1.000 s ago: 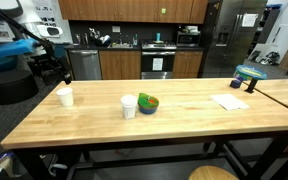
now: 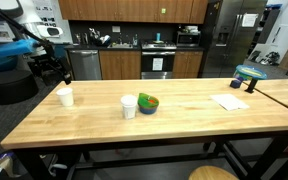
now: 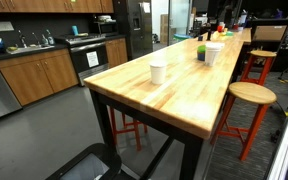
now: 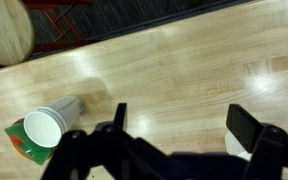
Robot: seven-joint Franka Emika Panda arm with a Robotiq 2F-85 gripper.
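Note:
Above the left end of the table, my gripper (image 2: 64, 77) hangs open with nothing between its fingers. One white cup (image 2: 66, 97) stands upright on the table just below it; in the wrist view only part of this cup (image 4: 234, 143) shows, by the right finger. A second white cup (image 2: 130, 106) stands farther right along the table, beside a blue bowl (image 2: 147, 107) with something green and red in it. From the wrist, that second cup (image 4: 53, 121) appears at the lower left, partly covering the green and red contents (image 4: 26, 143).
White paper (image 2: 229, 102) lies on the right part of the wooden table (image 2: 189, 98). Colourful stacked items (image 2: 248, 77) stand at its far right. Round stools (image 3: 252, 93) are along one side. The table's middle is clear between bowl and paper.

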